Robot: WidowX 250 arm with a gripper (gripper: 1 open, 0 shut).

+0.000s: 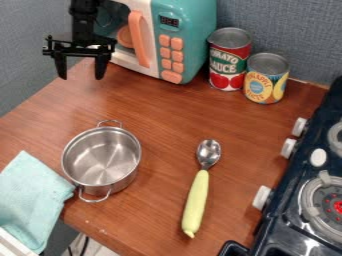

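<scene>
My black gripper hangs at the top left, in front of a teal toy microwave; its fingers are apart, pointing down, with nothing visible between them. A steel pot stands on the wooden table at the lower left. A spoon with a pale yellow handle lies right of it. A tomato sauce can and a yellow-labelled can stand upright right of the microwave.
A black toy stove with white knobs takes up the right edge. A light blue cloth lies at the lower left. The middle of the table is clear.
</scene>
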